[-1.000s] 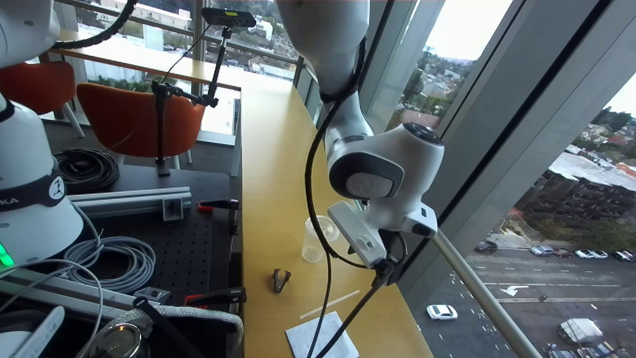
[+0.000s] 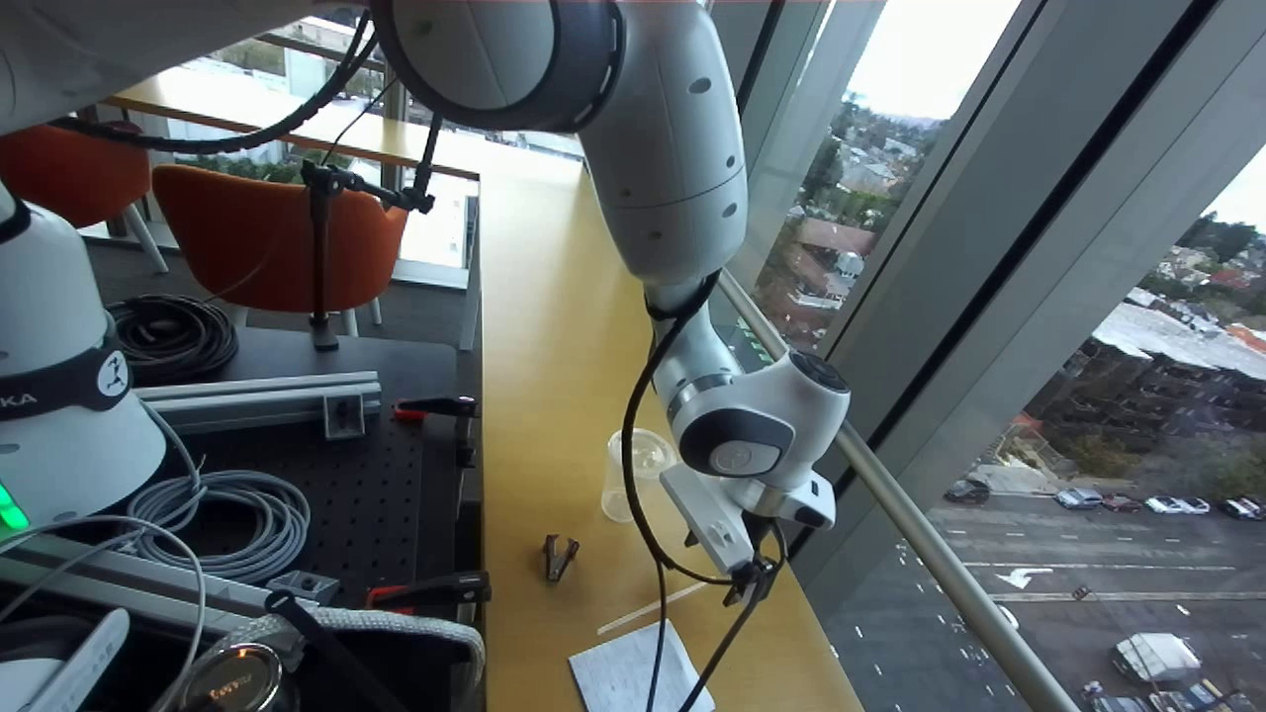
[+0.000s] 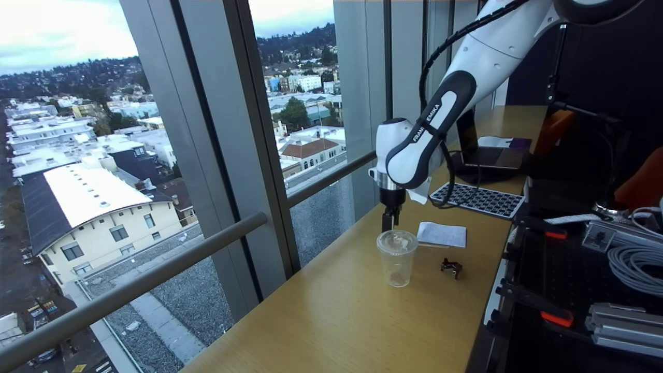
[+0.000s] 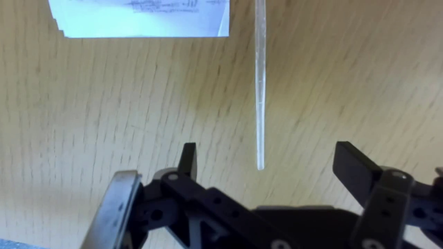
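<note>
A thin clear straw (image 4: 260, 91) lies on the wooden table, its near end between the two spread fingers in the wrist view but some way ahead of them. My gripper is open and holds nothing. It hangs low over the table close to the window side, as exterior view 2 shows. A clear plastic cup (image 3: 398, 258) with a lid stands upright on the table, nearer that camera than the gripper. The straw (image 2: 650, 606) also shows in exterior view 1, beside a folded white paper (image 2: 629, 670).
A small dark clip-like object (image 2: 558, 558) lies on the table near the cup. A keyboard (image 3: 478, 199) and an open laptop (image 3: 497, 152) sit farther along. The metal rail (image 2: 949, 581) runs along the window, near the arm. Bare table lies in front of the cup in exterior view 2.
The arm and gripper have come down toward the table, with the hand shifting slightly left in exterior view 1. Straw, paper, cup and clip have not moved.
</note>
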